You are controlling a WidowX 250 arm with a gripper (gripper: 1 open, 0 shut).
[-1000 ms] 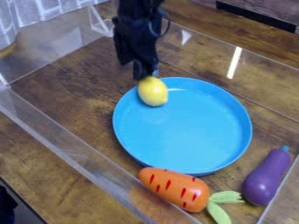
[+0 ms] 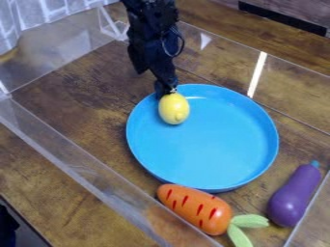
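A yellow object [image 2: 175, 110], egg- or lemon-like, lies on the upper left part of the blue plate [image 2: 206, 154]. My black gripper [image 2: 165, 85] is just behind and above it, at the plate's far rim, open; its fingertips are dark and partly hard to make out against the wood.
An orange toy carrot [image 2: 194, 207] lies at the near side of the plate, and a purple eggplant [image 2: 295, 193] at the right. Clear plastic walls edge the wooden surface [image 2: 77, 96], which is free to the left.
The yellow object has moved slightly down the view, toward the plate's middle, and a little right. My gripper has shifted slightly along with it.
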